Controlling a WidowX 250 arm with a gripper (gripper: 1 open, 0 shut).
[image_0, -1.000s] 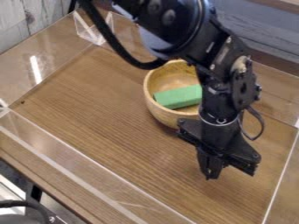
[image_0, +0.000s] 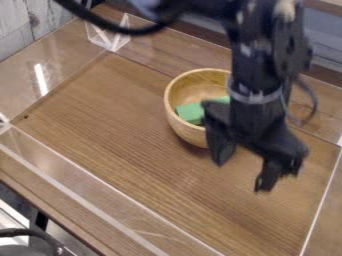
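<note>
My gripper (image_0: 254, 150), dark and motion-blurred, hangs over the right half of the wooden table, open as far as the blur shows, with nothing seen between its fingers. Just behind and left of it, a light wooden bowl (image_0: 178, 100) holds a green block (image_0: 191, 112), both partly hidden by the gripper and arm.
The wooden table (image_0: 100, 135) is bare on the left and in front. A small clear bracket (image_0: 107, 25) stands at the back left. Dark cables lie at the lower left edge, off the tabletop.
My gripper has risen from low over the front right of the table and is now blurred with motion, covering more of the bowl and block. The bowl looks unmoved.
</note>
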